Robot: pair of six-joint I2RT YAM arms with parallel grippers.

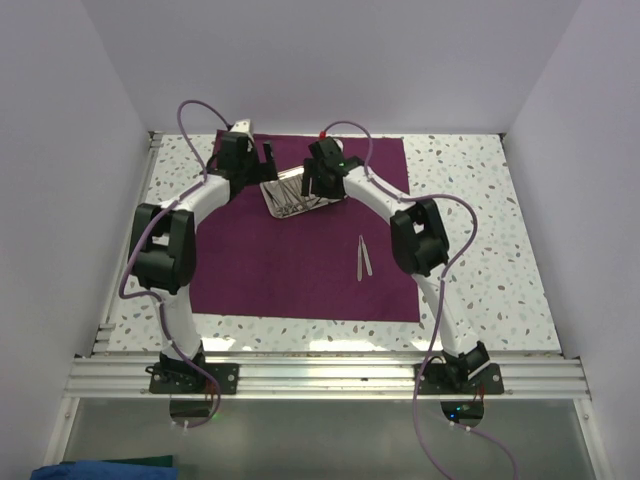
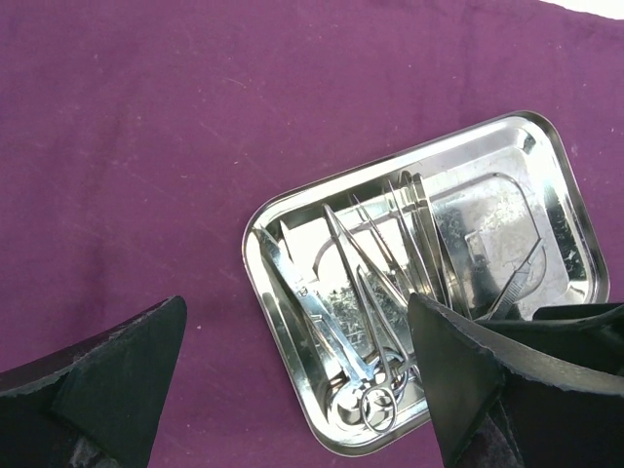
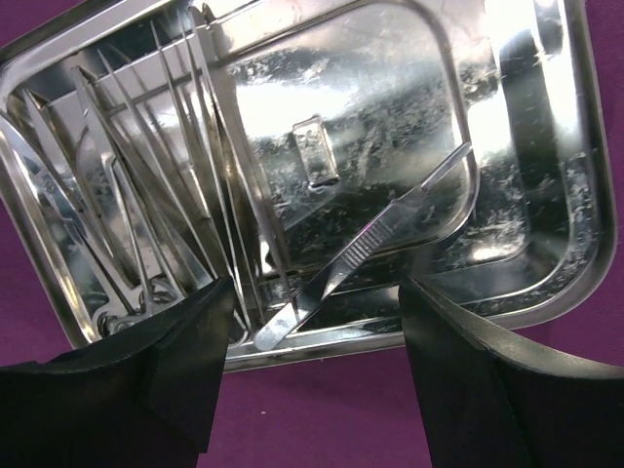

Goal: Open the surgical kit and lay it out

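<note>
A steel tray [image 1: 282,211] of surgical instruments lies on the purple cloth [image 1: 280,270]. In the left wrist view, scissors [image 2: 378,408] and several tweezers sit bunched in its left part. My left gripper [image 1: 266,162] is open at the tray's left end, nothing between its fingers. My right gripper is open over the tray, its fingertips either side of a ridged-handled instrument [image 3: 356,253] lying diagonally along the near side; whether they touch it I cannot tell. Two slim instruments [image 1: 359,262] lie apart on the cloth at the right.
The middle and lower cloth is clear apart from those two instruments. Speckled tabletop [image 1: 490,260] shows around the cloth, with walls at both sides and behind.
</note>
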